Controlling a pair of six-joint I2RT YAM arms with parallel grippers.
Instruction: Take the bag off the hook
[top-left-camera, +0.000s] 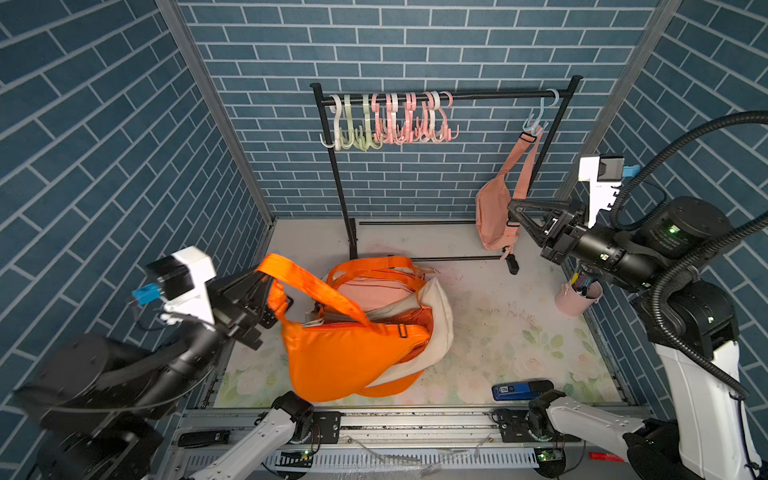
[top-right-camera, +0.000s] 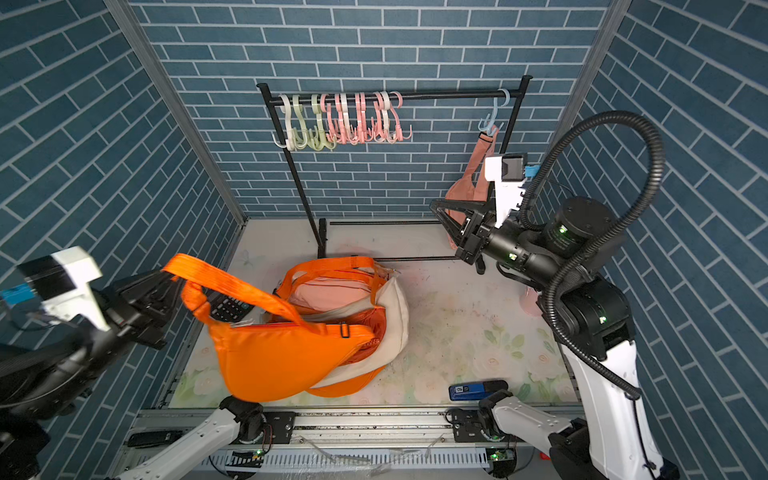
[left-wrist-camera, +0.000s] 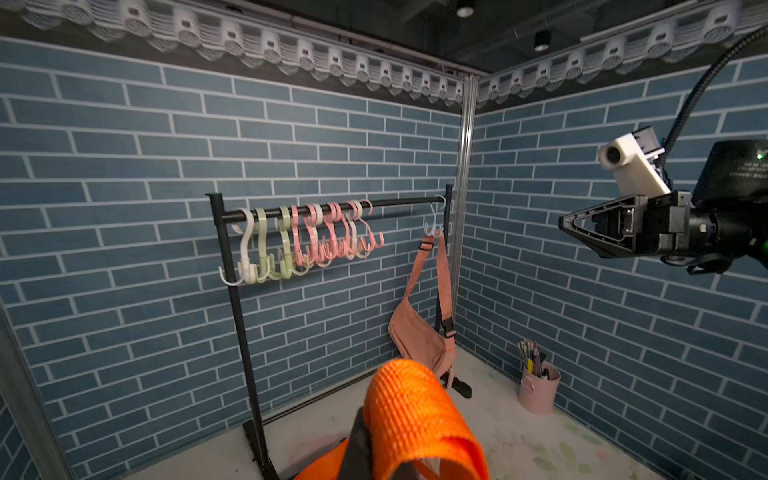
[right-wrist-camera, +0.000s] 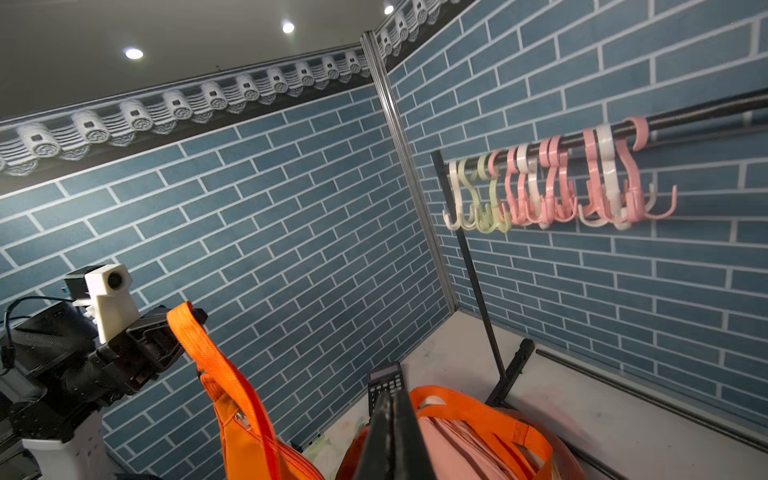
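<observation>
An orange bag (top-left-camera: 344, 364) hangs in the air in front of an orange and cream bag (top-left-camera: 432, 320) on the table, its strap rising to my left gripper (top-left-camera: 265, 281) at the lower left. My left gripper is shut on that strap (left-wrist-camera: 424, 416). My right gripper (top-left-camera: 520, 209) is shut in the air at the right, nothing seen between its fingers and the orange strap well away from it. A pink bag (top-left-camera: 496, 212) hangs from a blue hook (top-left-camera: 534, 120) at the rail's right end.
Several empty white, green and pink hooks (top-left-camera: 392, 120) hang on the black rail (top-left-camera: 488, 93). A pink pen cup (top-left-camera: 572, 300) stands at the right and a blue object (top-left-camera: 512, 390) lies near the front edge. The table's middle right is clear.
</observation>
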